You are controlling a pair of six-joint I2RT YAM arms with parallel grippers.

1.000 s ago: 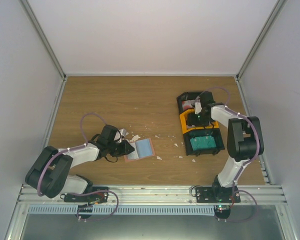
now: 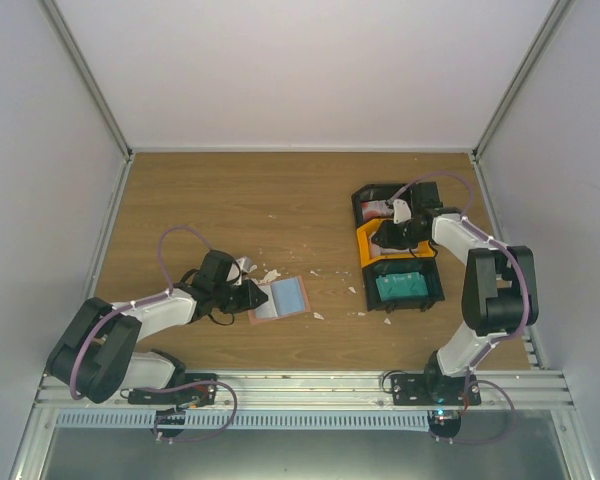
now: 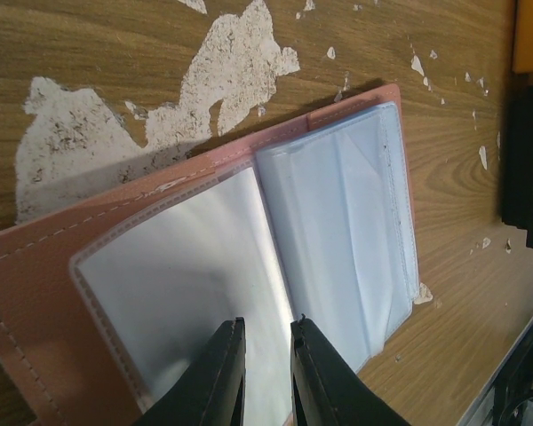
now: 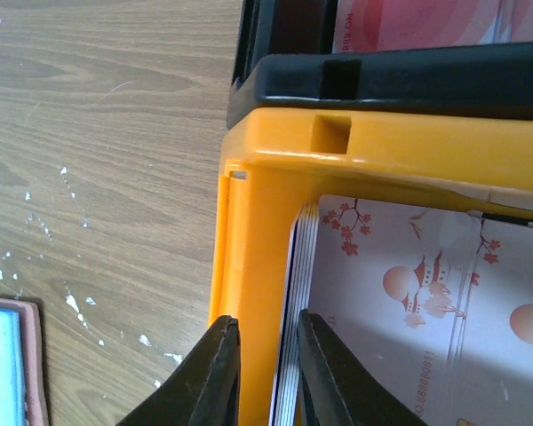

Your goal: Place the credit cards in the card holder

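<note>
The card holder [image 2: 290, 296] lies open on the table at lower left, with a salmon border and clear pockets [image 3: 342, 213]. Just over its white pocket my left gripper stands partly open, nothing between its fingers. White cards stand on edge as a thin stack [image 4: 289, 355] against the left wall of the yellow tray [image 4: 258, 213]; more patterned cards [image 4: 391, 293] lie flat in it. My right gripper, partly open, is at that wall, its right finger by the stack's edges. Whether it touches them I cannot tell.
A black tray with pinkish cards [image 2: 377, 209] adjoins the yellow tray at the back. Another black tray [image 2: 435, 283] with green cards [image 2: 402, 286] adjoins it in front. Between holder and trays the table is free, apart from pale worn patches.
Over the last second the trays have shifted slightly left, and my right gripper has moved a little left with its arm changing pose. The left arm has barely moved; the holder lies unchanged.
</note>
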